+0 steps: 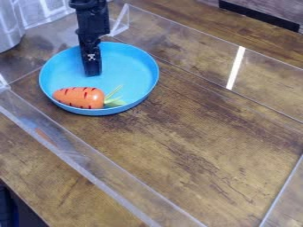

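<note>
A light blue plate (133, 75) rests on the wooden table, holding an orange toy carrot (81, 97) with dark stripes and pale green leaves at its front left. My black gripper (91, 69) reaches down from the top into the back left part of the plate, behind the carrot and apart from it. Its fingertips are small and dark here, so their opening is hard to see; nothing shows held between them.
Clear plastic strips (235, 69) border the work area on several sides. A white object (7, 22) stands at the top left. The wooden surface (201, 146) to the right and front is bare.
</note>
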